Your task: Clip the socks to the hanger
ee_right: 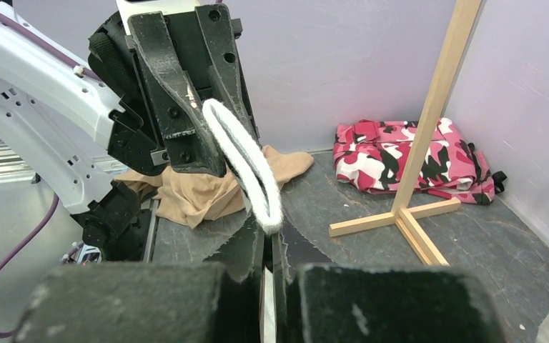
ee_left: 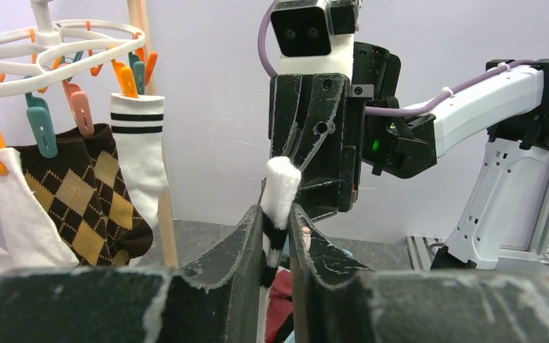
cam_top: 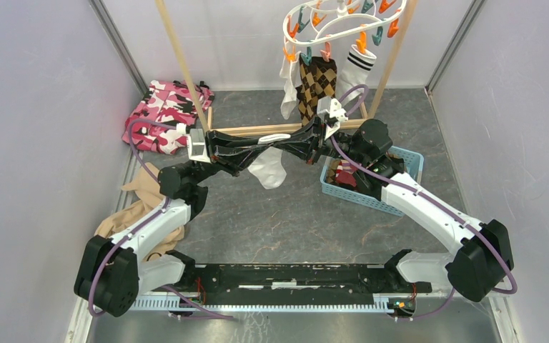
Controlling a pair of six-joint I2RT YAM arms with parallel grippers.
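A white sock [cam_top: 268,170] hangs between my two grippers in the top view. In the right wrist view its folded white cuff [ee_right: 246,164] stands up at the fingertips, where my right gripper is shut on it. My left gripper is part open around the sock's other side, with black stripes showing between its fingers and a narrow gap beside the fabric. The round white hanger [cam_top: 291,37] carries coloured clips, and an orange clip [ee_left: 126,77] holds a striped white sock [ee_left: 137,136]. An argyle sock [ee_left: 75,193] and another white sock [ee_left: 30,207] hang beside it.
A blue basket [cam_top: 361,200] with more socks stands under my right arm. Pink camouflage cloth [cam_top: 164,114] and tan cloth [cam_top: 139,207] lie at the left. Wooden stand poles [cam_top: 179,53] rise near the hanger. The middle floor is clear.
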